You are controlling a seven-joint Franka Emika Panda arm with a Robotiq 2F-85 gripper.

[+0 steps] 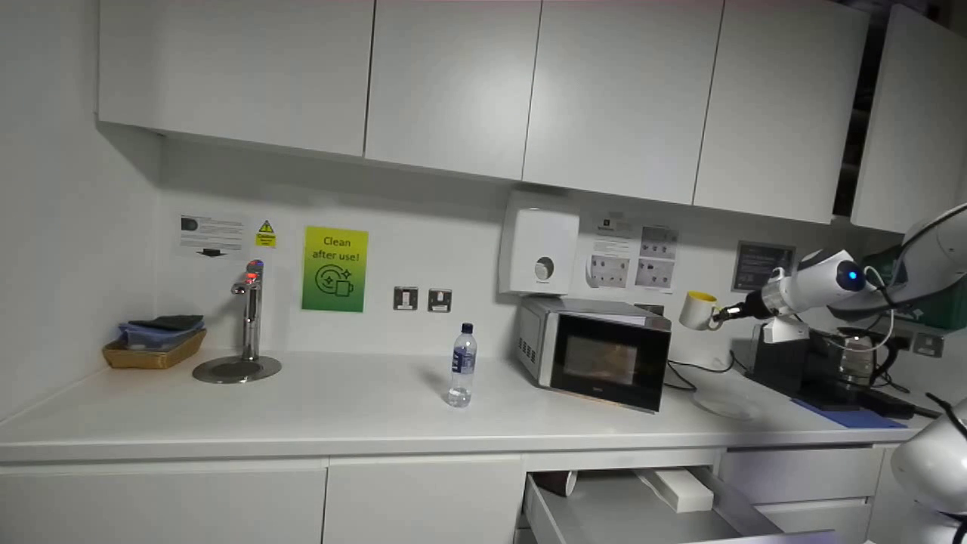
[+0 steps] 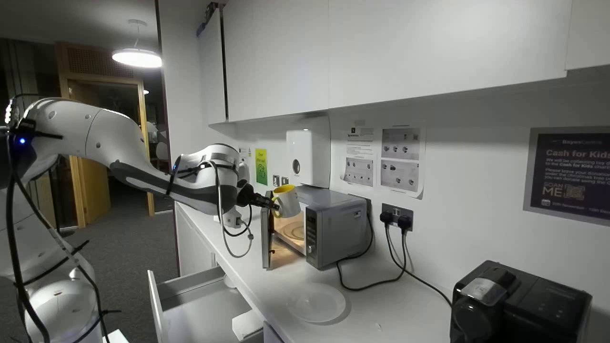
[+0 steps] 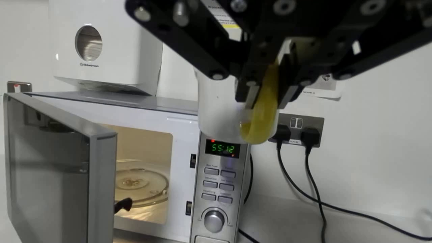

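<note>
A white mug (image 1: 697, 312) with a yellow inside hangs in the air right of the microwave (image 1: 594, 353), tilted a little. My gripper (image 1: 717, 317) is shut on its handle; in the wrist view the yellow handle (image 3: 264, 111) runs between the fingers. From exterior view 2 the mug (image 2: 287, 201) appears in front of the microwave (image 2: 337, 223), near the top of its opening. The microwave door (image 3: 52, 170) stands open, and a lit glass turntable (image 3: 139, 182) shows inside.
A clear plate (image 2: 316, 302) lies on the counter beside the microwave. Below, a drawer (image 2: 194, 303) is pulled out, holding a white box (image 1: 681, 489). A water bottle (image 1: 462, 366) stands left of the microwave. A black coffee machine (image 2: 517, 306) and cables (image 2: 371, 280) are on the other side.
</note>
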